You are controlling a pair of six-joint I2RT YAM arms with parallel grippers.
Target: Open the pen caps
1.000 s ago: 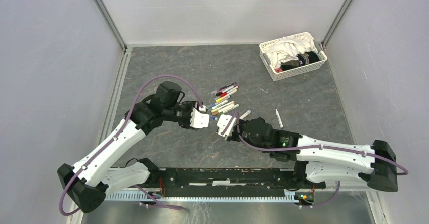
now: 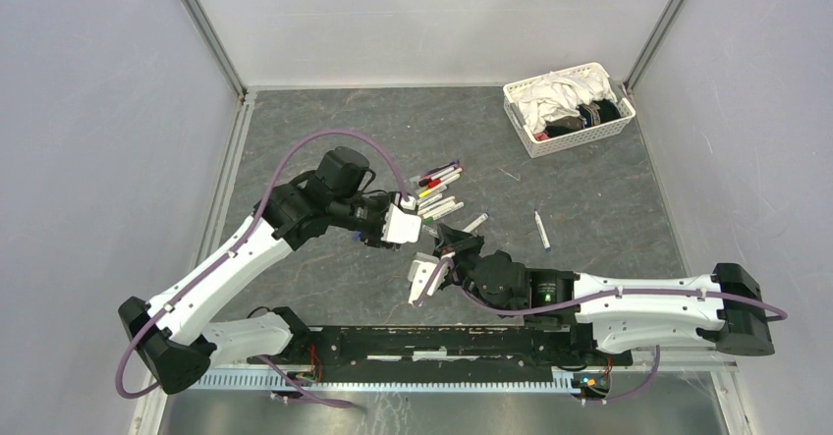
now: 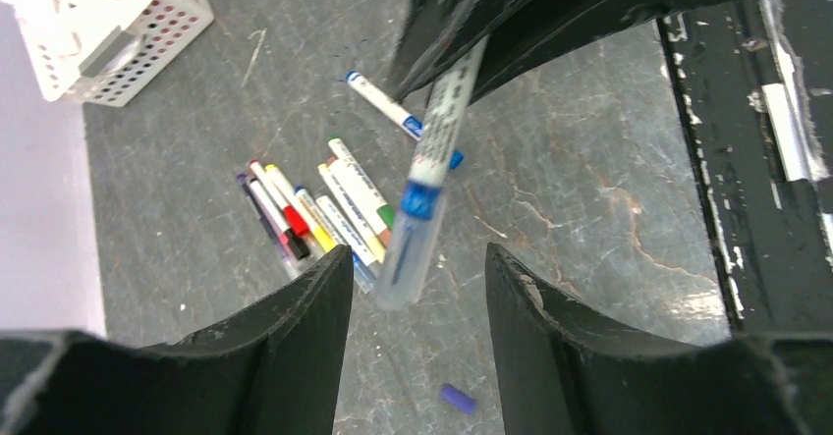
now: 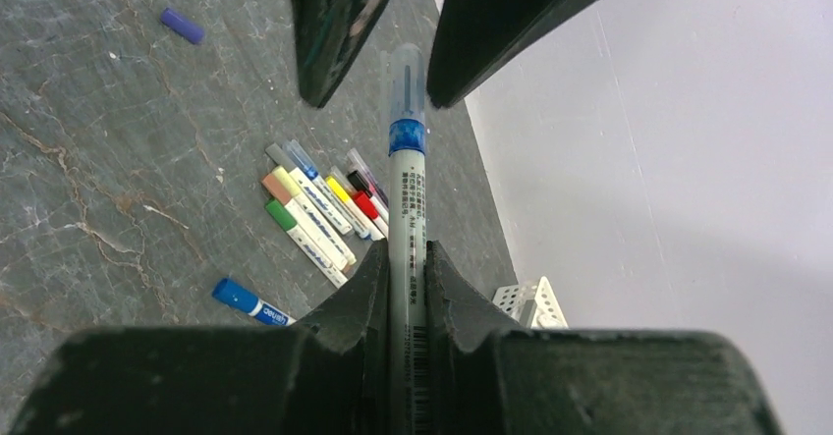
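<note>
A white marker with a clear cap and a blue band (image 4: 407,175) stands lengthwise in my right gripper, which is shut around its barrel. In the left wrist view that marker's clear cap (image 3: 406,258) points toward my left gripper. The left fingers (image 3: 324,327) stand apart on either side of the cap's end, touching neither side as far as shows. Several capped markers (image 3: 344,194) lie in a loose row on the grey table, and one with a blue cap (image 3: 393,108) lies apart from them. In the top view the two grippers face each other closely.
A small blue-purple cap (image 3: 458,399) lies alone on the table. One more marker (image 2: 542,230) rests to the right. At the back right stands a white basket (image 2: 580,140) with cloth inside. Much of the table is bare.
The right gripper has turned and shifted, and the held marker's capped end has come into line with the left gripper. My left gripper has moved slightly right, closer to it.
</note>
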